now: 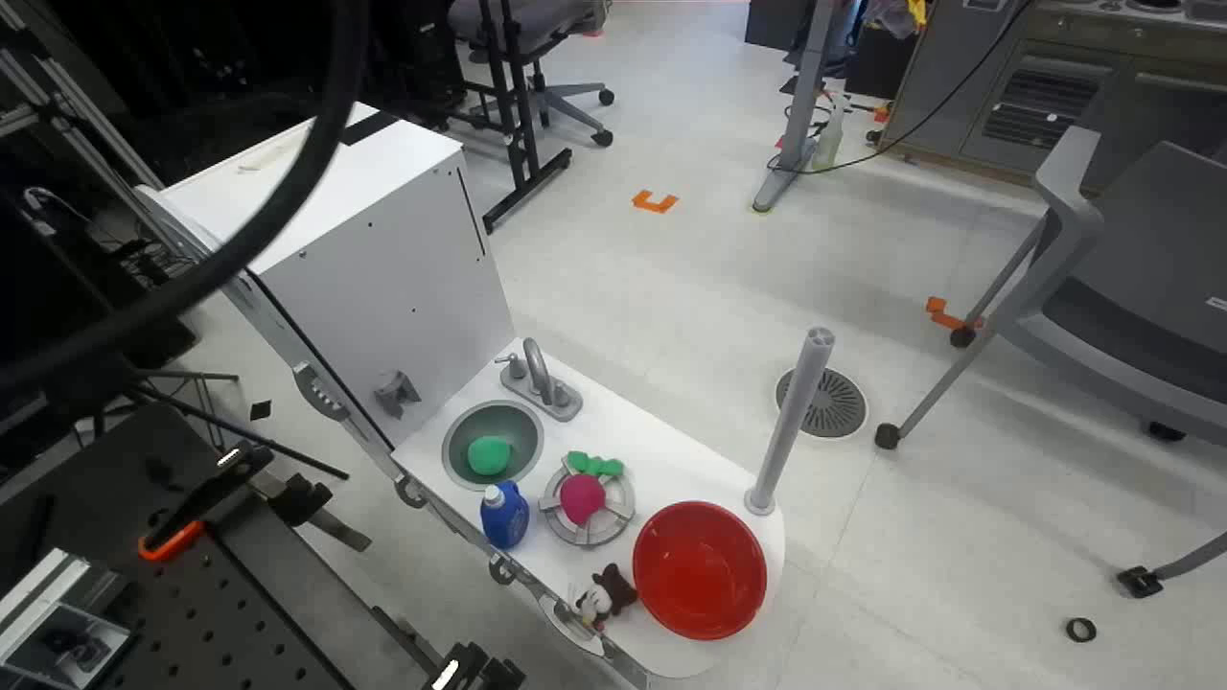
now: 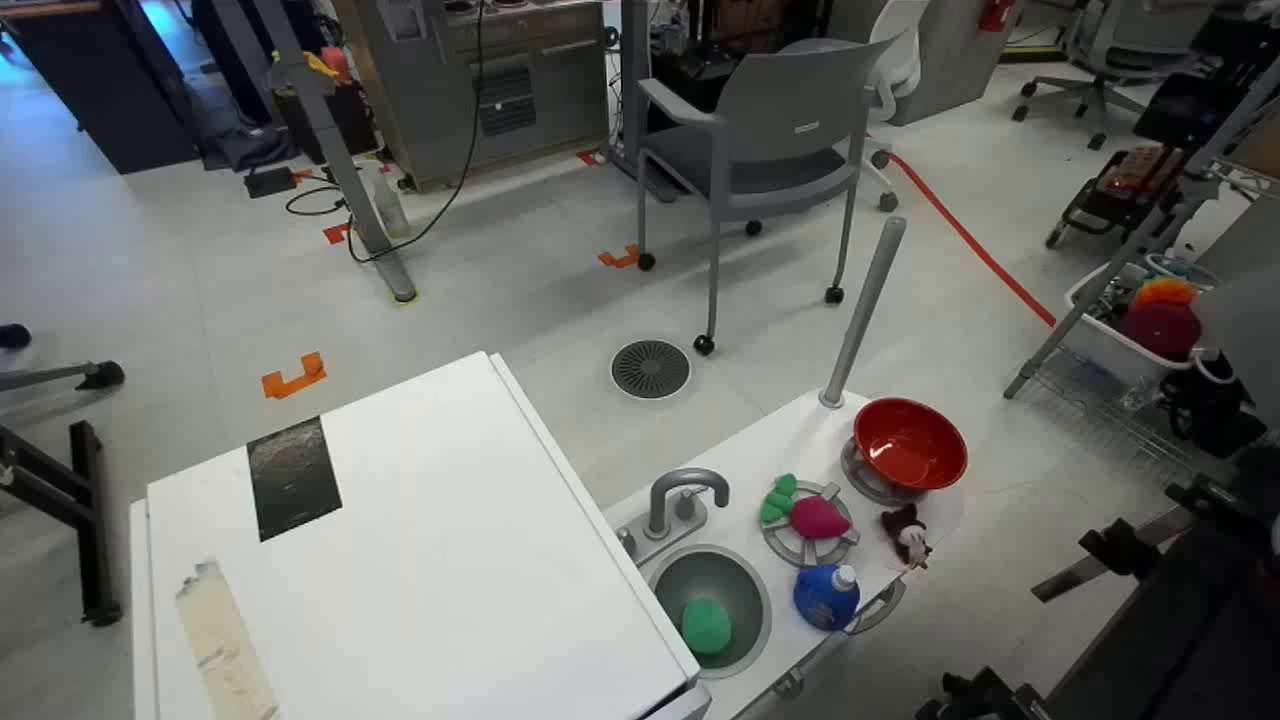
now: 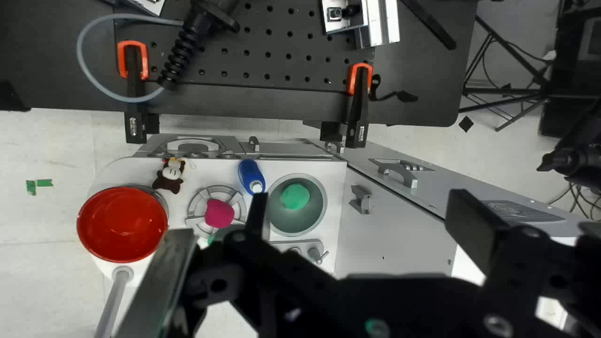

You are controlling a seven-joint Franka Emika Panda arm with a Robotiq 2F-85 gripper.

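Observation:
My gripper is open in the wrist view, its fingers wide apart with nothing held between them. It looks down from above on a white toy kitchen counter (image 1: 656, 460). A green rounded toy (image 1: 489, 455) lies in the grey sink (image 1: 531, 425). Beside the sink stands a blue bottle (image 1: 503, 517) with a white cap. On the burner (image 2: 782, 551) rest a magenta toy (image 2: 819, 518) and a green lobed toy (image 2: 777, 498), the latter mostly hidden in the wrist view. A red bowl (image 1: 699, 571) sits at the counter's rounded end, near a small brown-and-white plush (image 1: 606, 596).
A grey faucet (image 1: 538, 376) and an upright grey post (image 1: 790, 422) rise from the counter. The tall white cabinet (image 2: 420, 564) borders the sink side. Along the counter's handle side runs a black perforated table (image 3: 259, 62) with orange-handled clamps (image 3: 359, 79).

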